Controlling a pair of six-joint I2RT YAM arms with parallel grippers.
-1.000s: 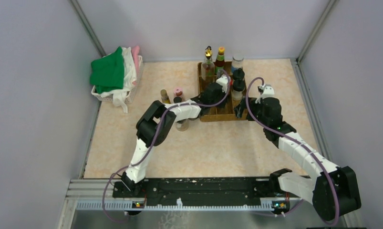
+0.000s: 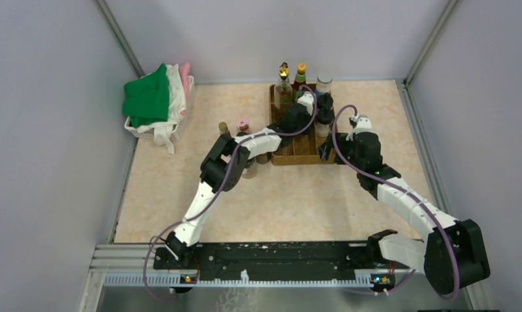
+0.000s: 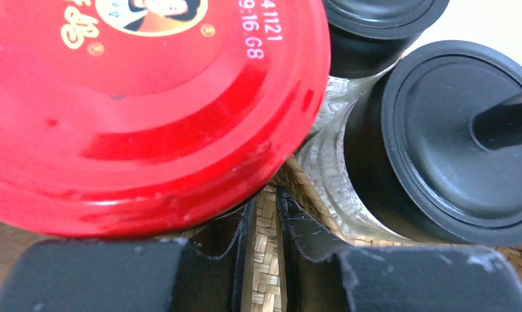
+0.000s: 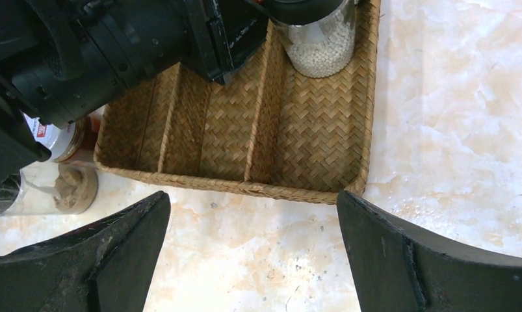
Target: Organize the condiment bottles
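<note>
A woven tray point(image 2: 303, 160) holds a bottle with a gold top point(image 2: 283, 91), a yellow-capped bottle point(image 2: 300, 81), a pale-lidded jar point(image 2: 324, 83) and two black-lidded jars, the nearer one point(image 2: 324, 117) in the right compartment. My left gripper reaches into the tray with its fingers close together; woven base shows through the narrow gap, and nothing is visible between them. Right beside them sits a red-lidded jar point(image 3: 147, 123), its body mostly hidden. My right gripper is open and empty, above the tray's front right.
Left of the tray stand an olive-capped bottle point(image 2: 223, 128) and a pink-lidded one point(image 2: 243, 125). A clear jar point(image 4: 69, 188) stands by the tray's front left corner. A basket of cloths point(image 2: 177, 133) is at the back left. The front table is clear.
My left arm has shifted to the right and its gripper has moved slightly toward the back of the tray. The right arm has hardly moved.
</note>
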